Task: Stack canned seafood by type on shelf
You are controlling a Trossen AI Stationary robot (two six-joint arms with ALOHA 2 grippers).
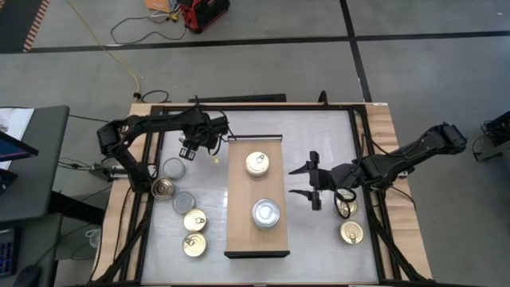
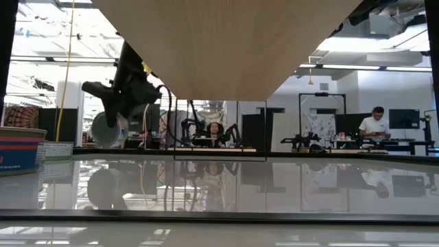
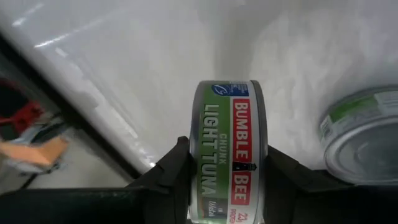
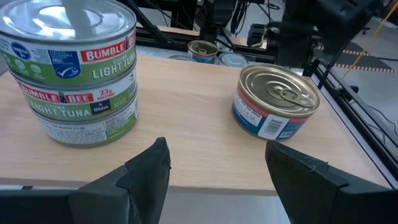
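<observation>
Between the fingers of my left gripper is a Bumble Bee light tuna can point(image 3: 225, 124), its label facing the left wrist camera. The low view has this can point(image 2: 108, 130) hanging in the air, tilted, left of the shelf. On the wooden shelf point(image 1: 247, 187) stands a stack of three Bumble Bee tuna cans point(image 4: 81, 93). Farther along the same board sits one gold-lidded, blue and red can point(image 4: 273, 102). My right gripper is open and empty, at the shelf's right side with the board beyond its fingers.
Left of the shelf, silver-lidded cans point(image 1: 183, 202) and gold-lidded cans point(image 1: 194, 220) stand on the table; a tuna can point(image 3: 364, 137) is close to the held one. Gold-lidded cans point(image 1: 351, 232) are at the right, partly under the right arm. Bare board separates the shelf's two groups.
</observation>
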